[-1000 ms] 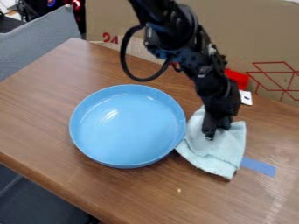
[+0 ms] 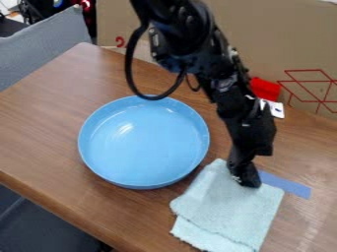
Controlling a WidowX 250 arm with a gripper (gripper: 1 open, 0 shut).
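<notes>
A light blue round plate [image 2: 144,142] lies on the wooden table. To its lower right is a folded pale cloth [image 2: 227,212], with the black arm reaching down from the top to its upper end. The gripper [image 2: 245,177] is low on the cloth's top edge; its fingertips are dark and small, and I cannot see clearly whether they hold the cloth.
A cardboard panel [image 2: 277,44] stands along the back, with a red block [image 2: 263,89] before it. A blue tape strip [image 2: 290,185] is on the table at right. The table's left part is clear.
The gripper and cloth have moved toward the front of the table, down in the view, and the cloth now sits farther from the back edge. The plate has stayed put.
</notes>
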